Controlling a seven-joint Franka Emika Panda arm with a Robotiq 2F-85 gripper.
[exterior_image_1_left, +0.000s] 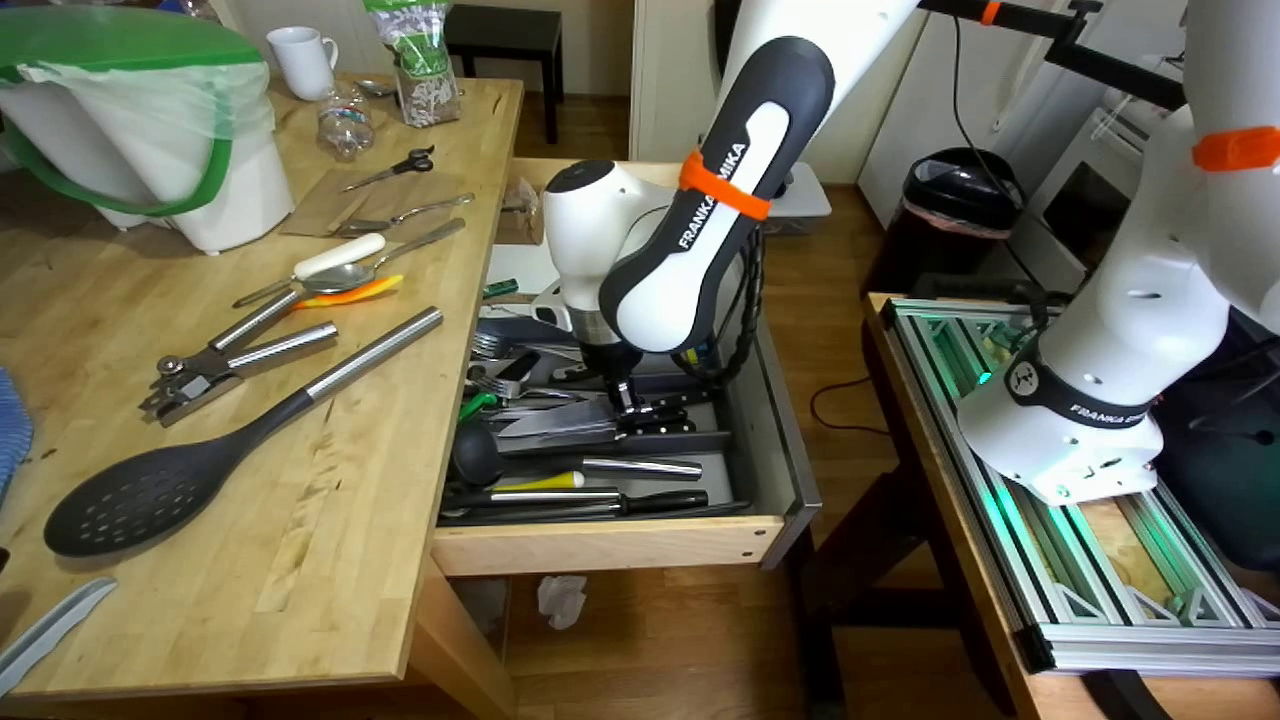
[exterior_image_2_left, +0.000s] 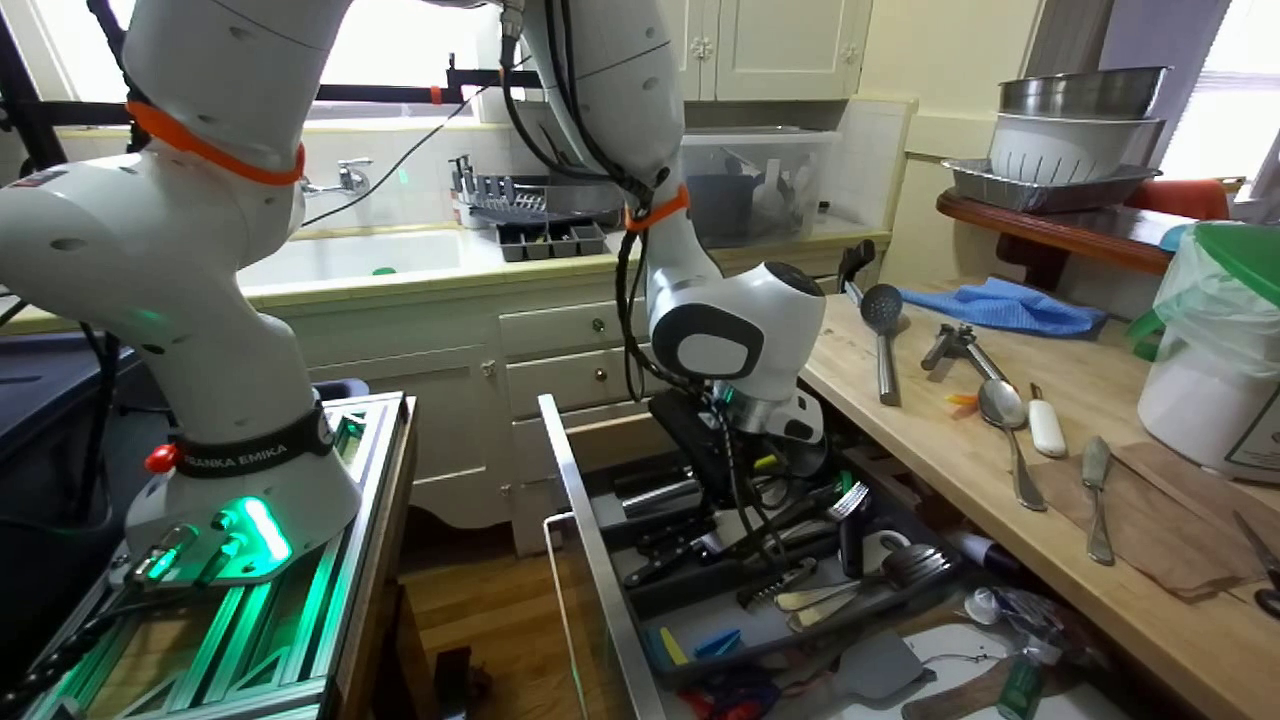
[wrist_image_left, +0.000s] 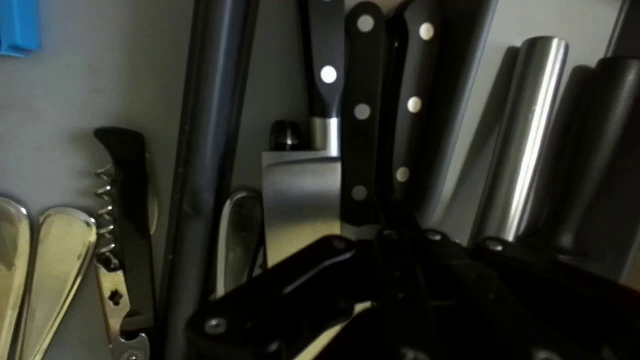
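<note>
In the wrist view my gripper is shut, its dark fingers together with nothing visible between them. Just beyond the fingertips lie black knife handles with metal rivets: a middle handle (wrist_image_left: 361, 108), a right handle (wrist_image_left: 414, 102) and a left handle (wrist_image_left: 327, 54). The left one joins a broad steel blade (wrist_image_left: 303, 198), partly covered by the gripper's linkage. From the side, exterior view 1 has the gripper (exterior_image_1_left: 627, 410) low in the open drawer, at the knives (exterior_image_1_left: 564, 418). Exterior view 2 hides the fingertips behind the arm's cables.
A raised black divider (wrist_image_left: 207, 150) runs left of the knives; beyond it sit a corkscrew (wrist_image_left: 129, 228) and cutlery. On the right lies a steel handle (wrist_image_left: 525, 138). The drawer front (exterior_image_1_left: 774, 420) stands close to the arm. Utensils, including a slotted spoon (exterior_image_1_left: 156, 492), lie on the wooden table (exterior_image_1_left: 300, 600).
</note>
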